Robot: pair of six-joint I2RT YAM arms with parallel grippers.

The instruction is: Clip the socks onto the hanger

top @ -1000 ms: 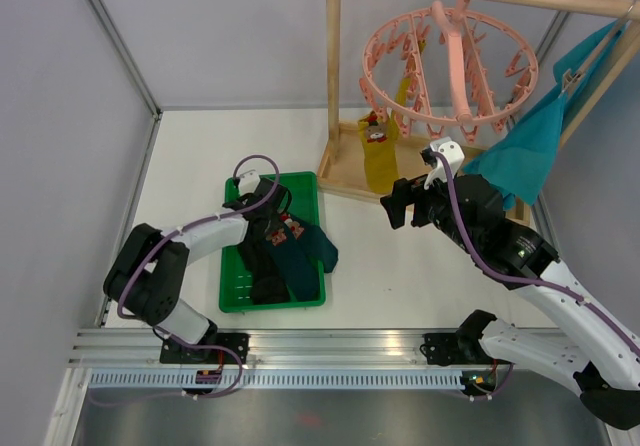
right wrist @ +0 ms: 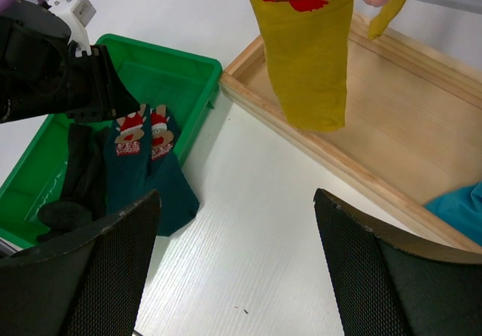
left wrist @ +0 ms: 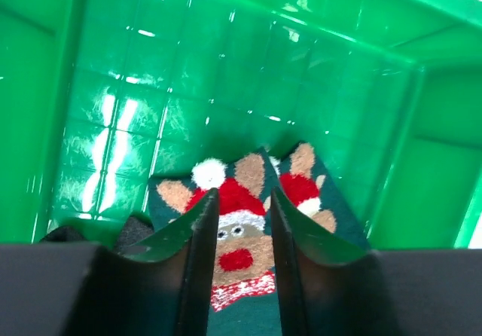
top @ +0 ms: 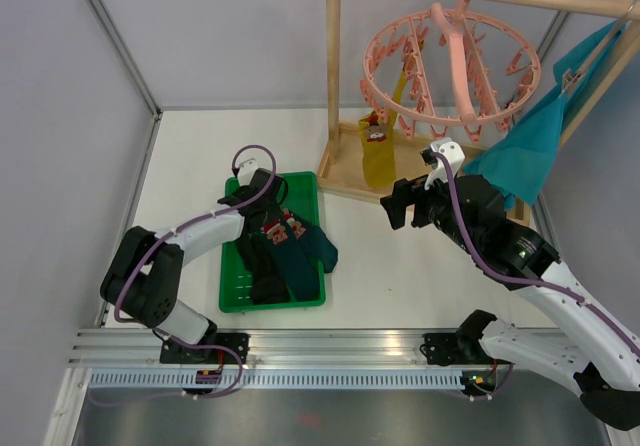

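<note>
Dark green socks with reindeer faces (left wrist: 237, 245) lie in the green bin, one reaching over its right rim. My left gripper hovers above their cuffs, its fingers part open, a reindeer face showing between and behind the fingers; nothing appears gripped. Dark grey socks (right wrist: 71, 174) lie beside them. The pink round hanger (top: 450, 56) hangs from the wooden rack, with yellow socks (top: 377, 156) clipped on its left side. My right gripper (top: 405, 204) stands open and empty, below and in front of the hanger.
The green bin (top: 232, 291) stands on the white table at left. The wooden rack (top: 332, 76) has a base tray (right wrist: 407, 110). Teal cloth (top: 525, 156) hangs at its right. Table between bin and right arm is clear.
My left arm has shifted slightly, with its gripper still over the sock cuffs. The yellow sock on the hanger sways a little. The right arm stays in place.
</note>
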